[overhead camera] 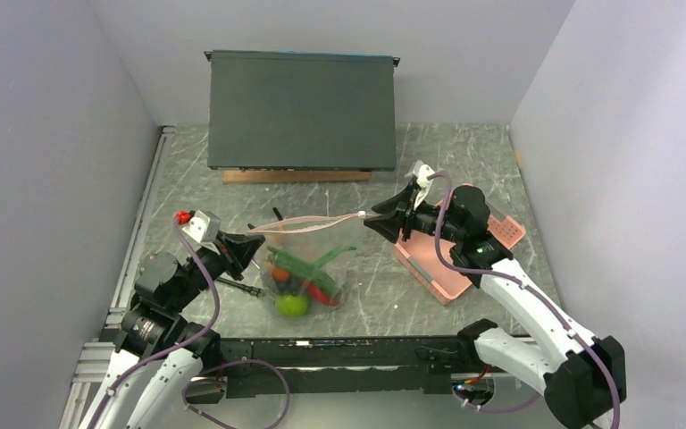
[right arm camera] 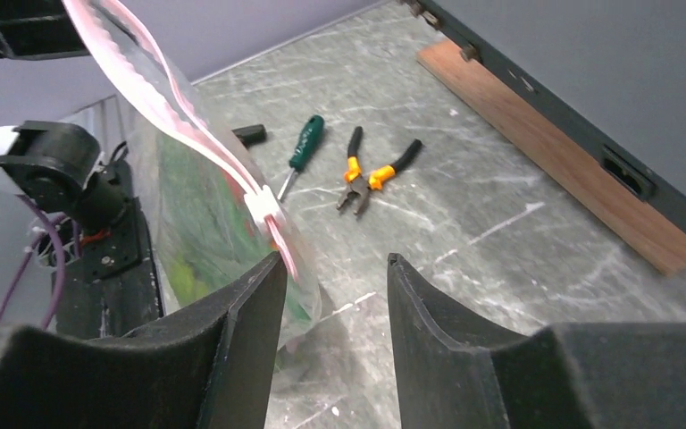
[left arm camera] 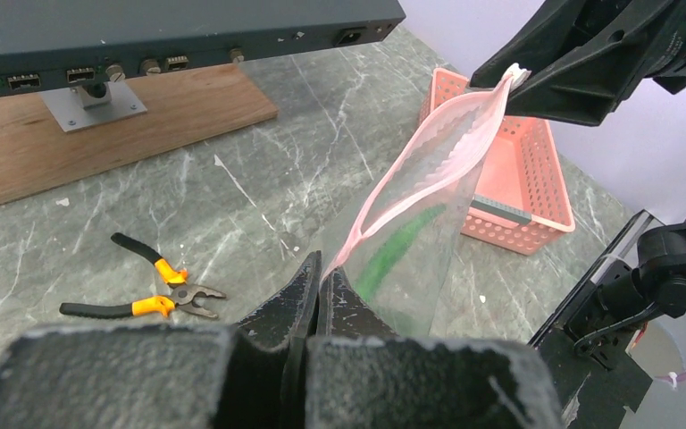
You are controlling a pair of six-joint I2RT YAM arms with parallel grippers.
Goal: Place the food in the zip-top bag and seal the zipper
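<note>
The clear zip top bag (overhead camera: 329, 261) hangs by its pink zipper strip, which bows apart into an open mouth. Inside it show a long green vegetable (overhead camera: 293, 264), a red one (overhead camera: 322, 295), a lime-green round one (overhead camera: 291, 306) and an orange piece (overhead camera: 280, 274). My left gripper is shut on one end of the pink strip. At the other end sits a white slider (right arm camera: 264, 207). My right gripper is open there; the strip's end lies by its left finger (right arm camera: 255, 322), and whether they touch I cannot tell.
The pink basket (overhead camera: 447, 284) stands under the right arm. Orange-handled pliers (left arm camera: 168, 290) and a green screwdriver (right arm camera: 307, 143) lie on the table behind the bag. A dark panel (overhead camera: 302, 112) on a wooden board (overhead camera: 295, 177) fills the back.
</note>
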